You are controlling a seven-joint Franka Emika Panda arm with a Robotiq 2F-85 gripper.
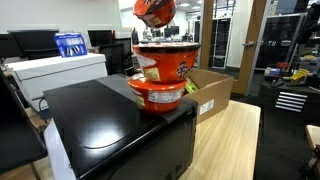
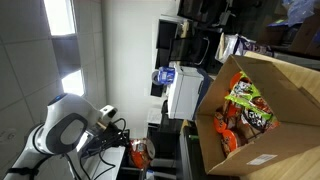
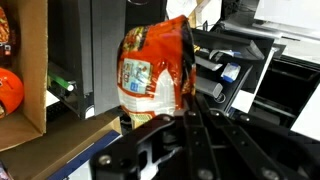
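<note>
A shiny red-and-white bowl fills the middle of the wrist view, right at the tips of my gripper. The black fingers are closed together at the bowl's edge, with its body bulging out past them. In exterior view 1 the red bowl (image 1: 154, 12) hangs in the air, cut by the top edge, above two stacked red bowls (image 1: 160, 95); my gripper is out of frame there. The white arm reaches in at the left of exterior view 2, with the red bowl (image 2: 140, 154) small and partly hidden beside its gripper.
The bowls stand on a black box-like surface (image 1: 95, 115). An open cardboard box (image 2: 262, 95) holds several red, orange and green packets (image 2: 243, 115). Bare wooden tabletop (image 1: 228, 140) lies right of the black surface. A white cabinet (image 1: 60, 75) stands behind.
</note>
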